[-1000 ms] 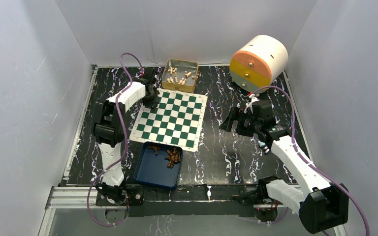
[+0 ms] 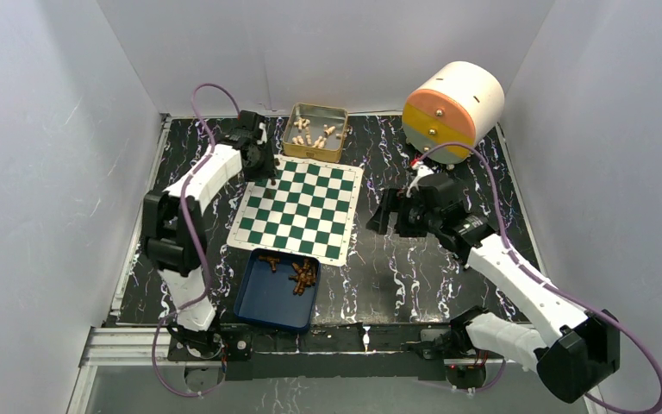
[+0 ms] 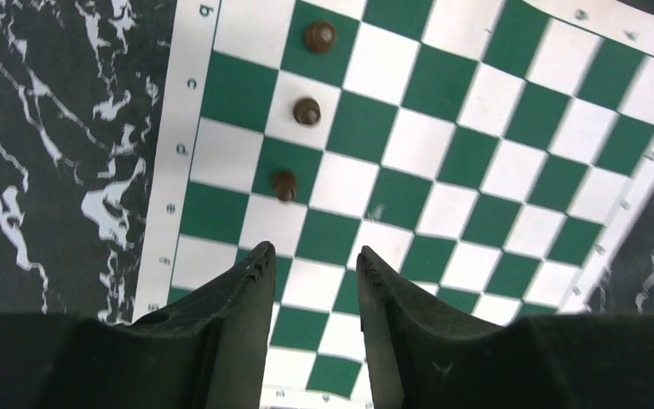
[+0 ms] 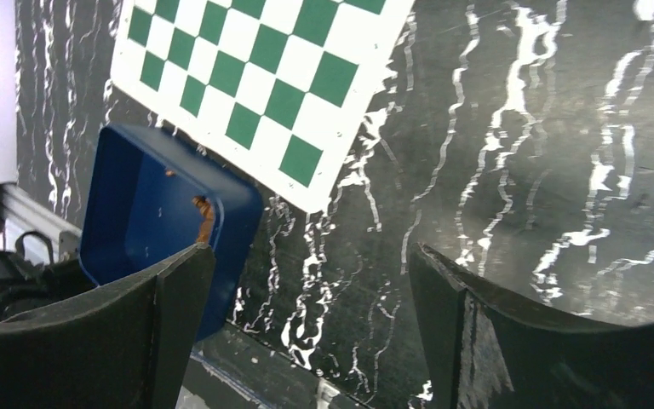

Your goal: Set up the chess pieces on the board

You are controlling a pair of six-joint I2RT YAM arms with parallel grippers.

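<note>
The green and white chessboard (image 2: 303, 207) lies flat on the table. Three brown pieces stand on it in the left wrist view, in a row: one brown piece (image 3: 319, 37), a second brown piece (image 3: 306, 111) and a third brown piece (image 3: 284, 186). Above the board's far left corner hovers my left gripper, part open, its gap empty. My right gripper is open and empty, over bare table right of the board. Brown pieces (image 2: 303, 277) lie loose in the dark blue tray (image 2: 259, 314); light pieces (image 2: 319, 141) lie in the metal bin (image 2: 334, 155).
A round drum-shaped cabinet (image 2: 454, 105) with coloured drawers stands at the back right. The blue tray borders the board's near edge, the metal bin its far edge. Bare marble table (image 2: 394, 285) spreads right of the board.
My left arm has shifted left and back from the board's far left area, uncovering a piece there. The right gripper has moved left, towards the board.
</note>
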